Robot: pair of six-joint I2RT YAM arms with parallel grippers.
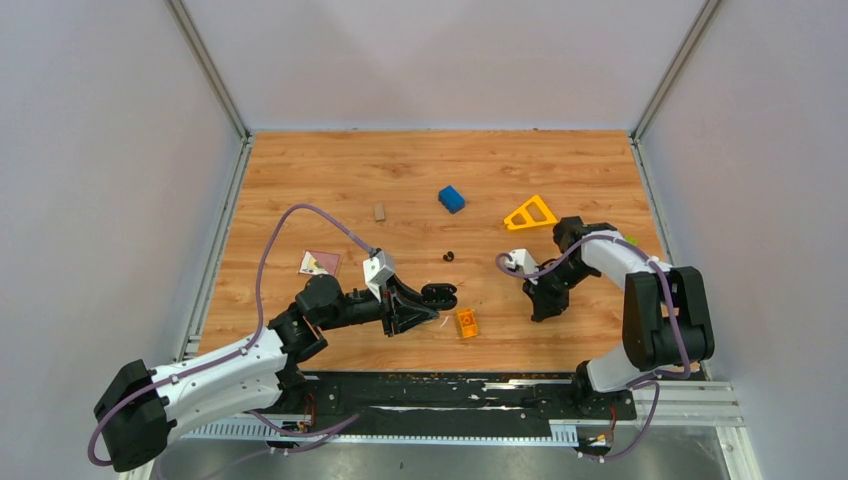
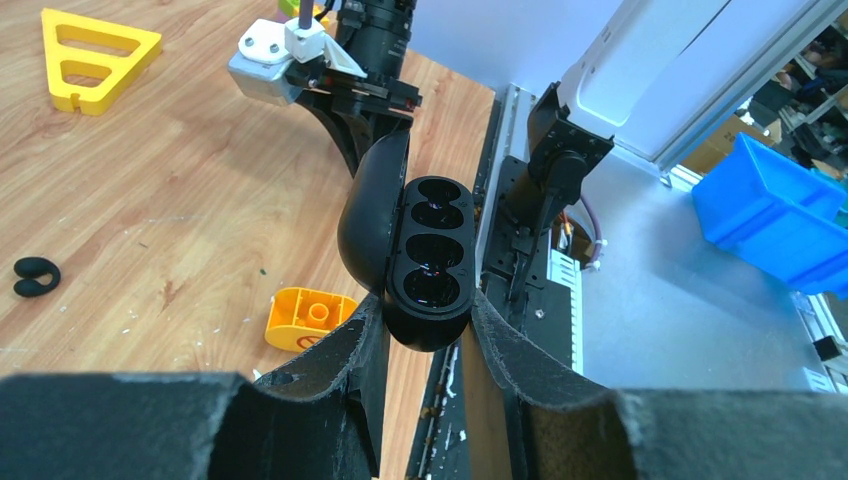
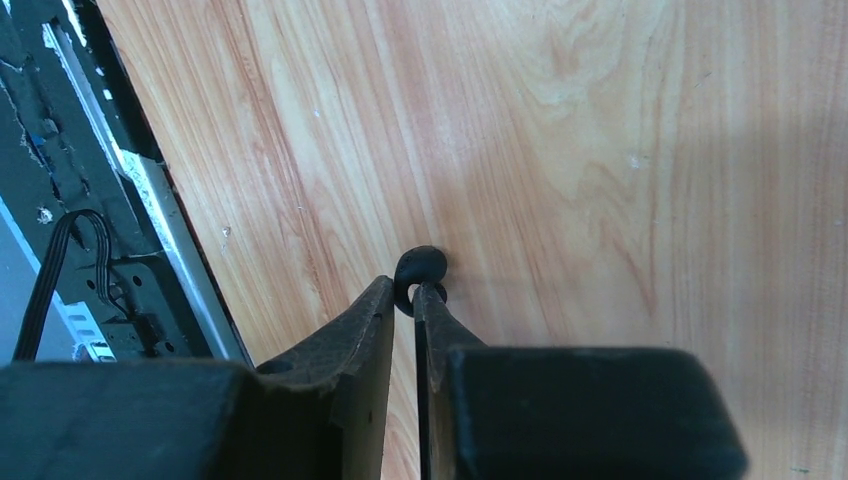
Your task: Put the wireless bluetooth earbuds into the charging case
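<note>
An open black charging case point(image 2: 430, 260) with empty slots is held upright by my left gripper point(image 1: 425, 310), which is shut on it. On the wood, low at the right, my right gripper is down over a black earbud point(image 3: 420, 262); its fingertips are close together at the earbud, and whether they grip it cannot be told. Another small black piece, apparently an earbud point(image 2: 36, 276), lies in the middle of the table point(image 1: 449, 256).
An orange brick point(image 1: 467, 323) lies below the case, a yellow triangle point(image 1: 530, 213) and blue block point(image 1: 451, 199) behind. A pink card point(image 1: 318, 262) and small wooden block point(image 1: 379, 212) are at the left. The back of the table is mostly clear.
</note>
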